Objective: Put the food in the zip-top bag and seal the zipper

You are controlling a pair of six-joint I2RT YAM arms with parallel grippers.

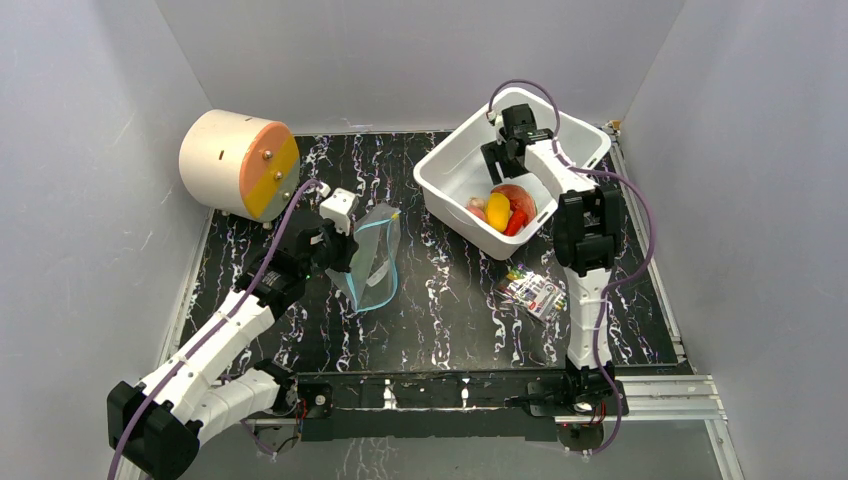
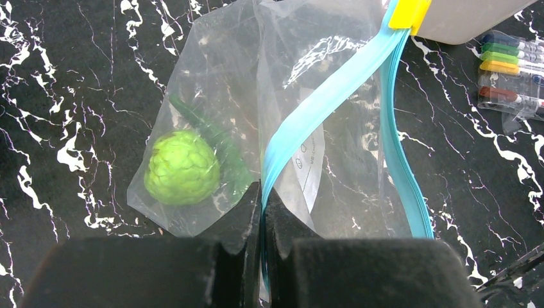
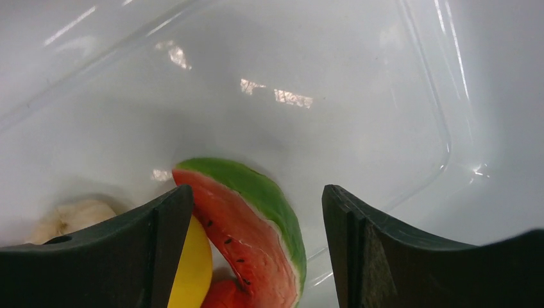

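Note:
The clear zip top bag (image 1: 375,260) lies on the black table with a green round food (image 2: 181,167) and a long green one (image 2: 218,138) inside. My left gripper is shut on the bag's blue zipper edge. In the white bin (image 1: 450,180), my right gripper is open above a watermelon slice (image 3: 240,218), with nothing held. A yellow food (image 1: 497,210), a red one (image 1: 516,223) and a pale one (image 3: 83,221) lie there too.
A packet of markers (image 1: 530,292) lies in front of the bin. A cylinder (image 1: 225,160) stands at the back left. The table's front middle is clear.

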